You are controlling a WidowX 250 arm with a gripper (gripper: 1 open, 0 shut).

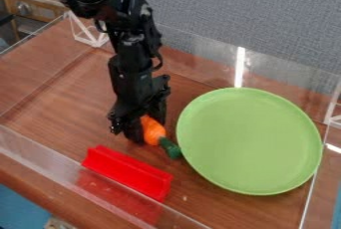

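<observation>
An orange carrot with a green top (154, 133) lies at the left edge of a large green plate (249, 140), its top end pointing toward the lower right. My black gripper (140, 123) is down at the carrot's upper end, shut on it; the fingertips are dark and partly hidden against the arm.
A red block-like bar (127, 171) lies in front, near the clear rim of the wooden tray. Bare wood (60, 84) is free to the left. A grey wall stands behind.
</observation>
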